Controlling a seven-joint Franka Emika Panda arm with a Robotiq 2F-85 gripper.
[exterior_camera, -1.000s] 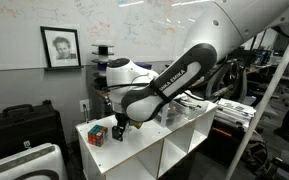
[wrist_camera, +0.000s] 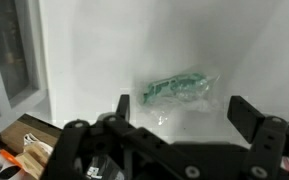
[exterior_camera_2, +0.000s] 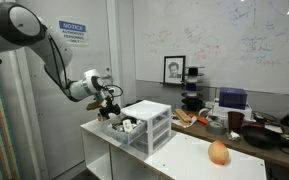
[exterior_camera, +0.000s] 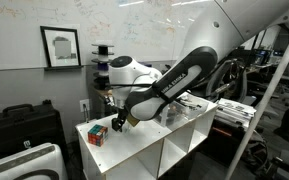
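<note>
A small packet in clear, crinkled wrapping with a green part (wrist_camera: pixel 179 88) lies flat on the white tabletop in the wrist view. My gripper is open above it, one black finger (wrist_camera: pixel 122 108) to its left and the other (wrist_camera: pixel 242 112) to its right. Nothing shows held between them. In exterior view 1 the gripper (exterior_camera: pixel 125 117) points down over the white table (exterior_camera: pixel 134 143); the packet is too small there to make out clearly.
A colourful box (exterior_camera: pixel 97 134) stands on the table close to the gripper. Exterior view 2 shows a white drawer unit (exterior_camera_2: pixel 152 120) with a drawer (exterior_camera_2: pixel 124 128) pulled out and filled, and an orange round fruit (exterior_camera_2: pixel 218 153) on the table.
Over the last second the arm's wrist has shifted slightly to the right in exterior view 1, with the fingers a little higher. The colourful box has stayed put.
</note>
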